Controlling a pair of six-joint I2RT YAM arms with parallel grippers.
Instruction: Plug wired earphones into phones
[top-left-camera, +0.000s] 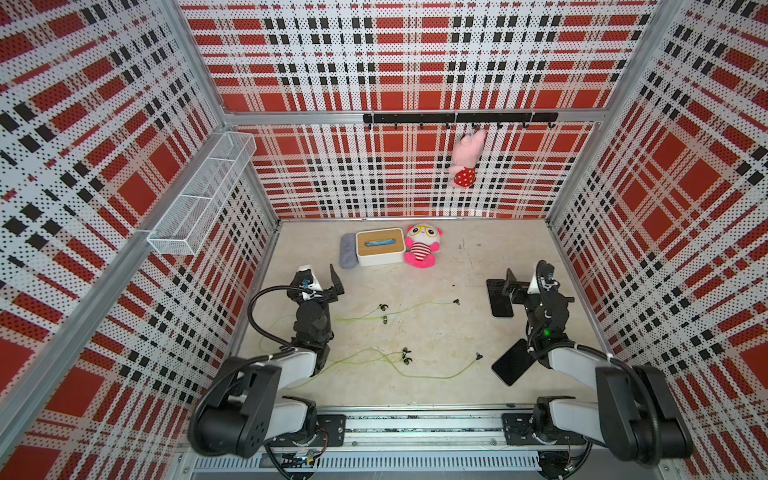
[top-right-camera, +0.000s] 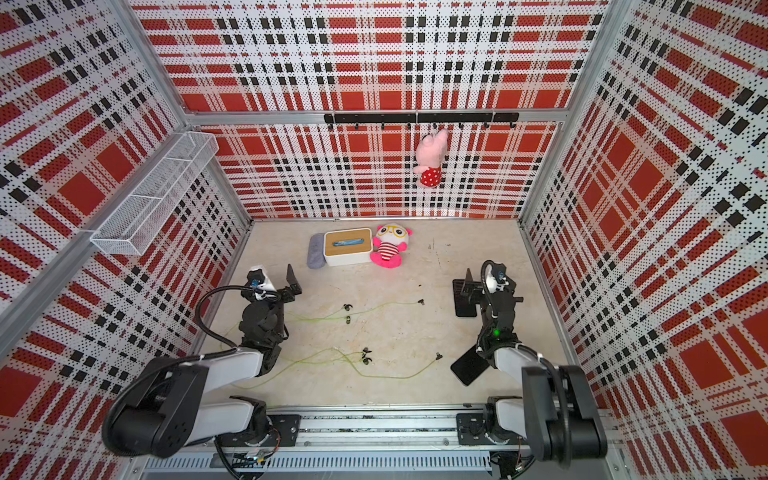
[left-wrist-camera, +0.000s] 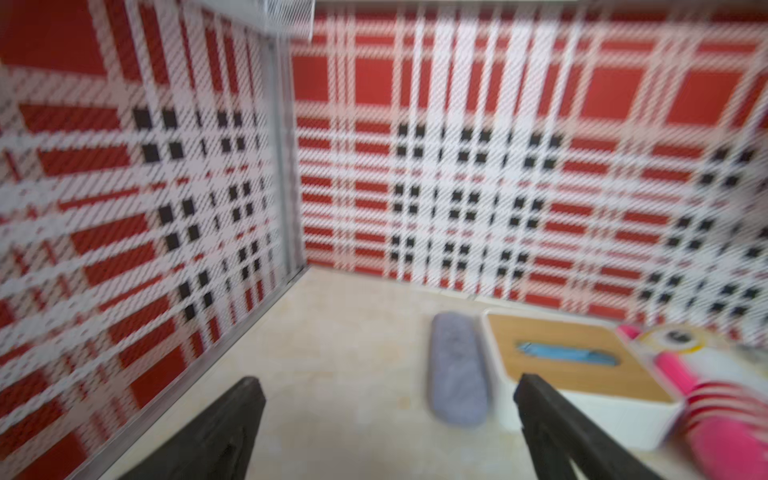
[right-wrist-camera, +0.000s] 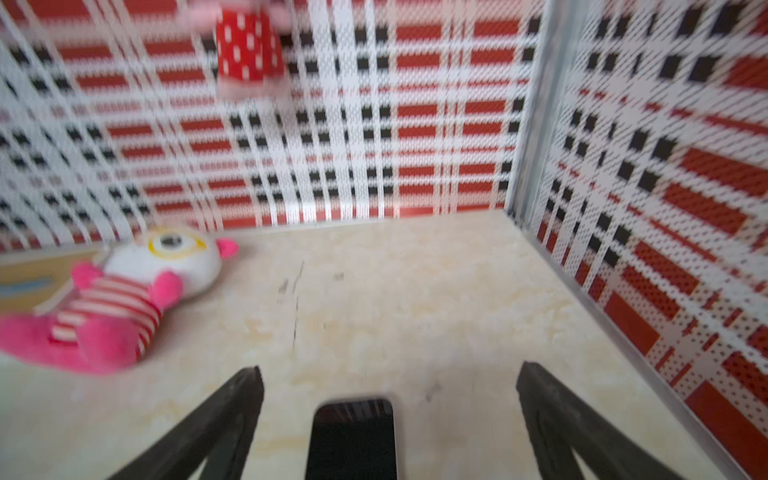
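Note:
Two black phones lie flat at the right of the table: the far phone (top-left-camera: 499, 302) and, nearer the front edge, a tilted phone (top-left-camera: 513, 362). Two sets of green-wired earphones lie loose: the far wire (top-left-camera: 424, 305) ends in a dark plug (top-left-camera: 457, 301), the near wire (top-left-camera: 436, 376) in another plug (top-left-camera: 479, 357). Both plugs are apart from the phones. My left gripper stands open and empty above the left of the table. Over the far phone's right side, my right gripper is also open and empty; that phone shows between its fingers in the right wrist view.
At the back stand a grey case (top-left-camera: 348, 250), a white box (top-left-camera: 381, 257) with a blue item on its lid, and a pink plush toy (top-left-camera: 421, 249). A wire basket (top-left-camera: 200, 200) hangs on the left wall. The back right tabletop is free.

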